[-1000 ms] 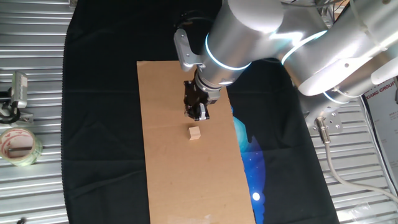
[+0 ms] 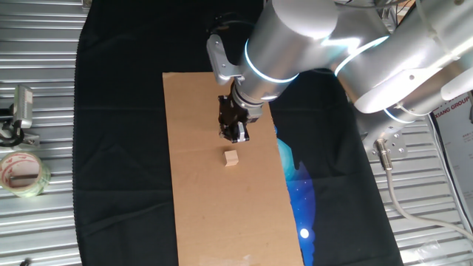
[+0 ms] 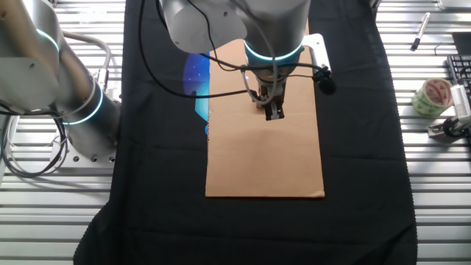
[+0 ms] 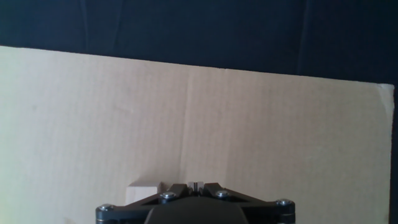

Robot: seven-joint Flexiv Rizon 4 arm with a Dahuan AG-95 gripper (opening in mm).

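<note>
A small pale wooden block (image 2: 231, 158) rests on the brown cardboard sheet (image 2: 222, 199). In exterior view 1 my gripper (image 2: 239, 139) hangs just beyond the block, apart from it. The wrist view shows the gripper with its fingertips together and nothing visible between them. There the block (image 4: 143, 193) lies left of the fingers, partly hidden behind the linkage. Exterior view 2 has the gripper (image 3: 274, 115) over the cardboard, and the block cannot be made out there.
Black cloth (image 2: 122, 162) surrounds the cardboard. A blue patterned piece (image 2: 301, 207) pokes out along one side of the sheet. Off the cloth, a tape roll (image 2: 24, 174) stands on the slatted metal table. Most of the cardboard is bare.
</note>
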